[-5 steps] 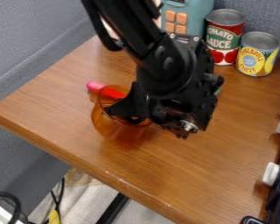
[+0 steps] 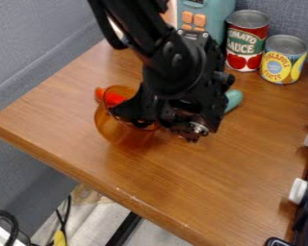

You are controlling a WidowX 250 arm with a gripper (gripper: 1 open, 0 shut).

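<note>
My black gripper (image 2: 157,115) hangs over the orange translucent cup (image 2: 122,131) on the wooden table, its lower end at the cup's mouth. A red object (image 2: 103,94) shows at the cup's upper left, partly hidden by the cup and arm. The fingertips are dark and largely hidden, so their state does not show. A teal object (image 2: 233,100) lies just right of the gripper.
A tomato can (image 2: 245,43), a yellow can (image 2: 283,61) and a teal appliance (image 2: 218,12) stand at the back. A dark device with white knobs (image 2: 304,211) borders the right. The table's left and front are clear.
The arm has shifted slightly, uncovering more of the teal object. The red object now appears shorter, more hidden by the gripper.
</note>
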